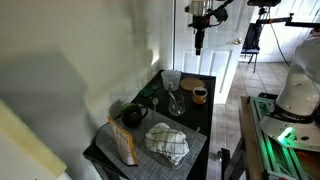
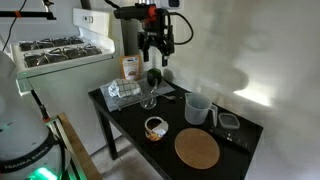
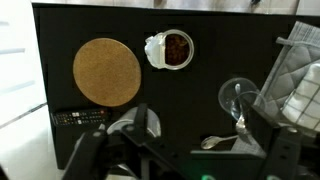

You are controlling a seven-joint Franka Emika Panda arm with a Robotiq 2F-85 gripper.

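High above the black table (image 2: 155, 158) my gripper (image 2: 155, 50) hangs open, its fingers apart and empty. Below it in the wrist view are a white mug (image 3: 170, 49) with brown contents and a glass (image 3: 237, 97) with a spoon standing in it. A round cork mat (image 3: 107, 72) lies left of the mug. The clear plastic jug (image 2: 198, 109) stands behind the mat in exterior view 2; my gripper partly covers it in the wrist view. A second spoon (image 3: 219, 141) lies flat near the glass.
A striped cloth (image 1: 166, 143) lies on the grey mat, near a dark green pot (image 1: 133, 114) and a brown package (image 1: 123, 143). A remote (image 3: 80, 117) lies by the cork mat. Bare table surrounds the mug. The wall runs along one side.
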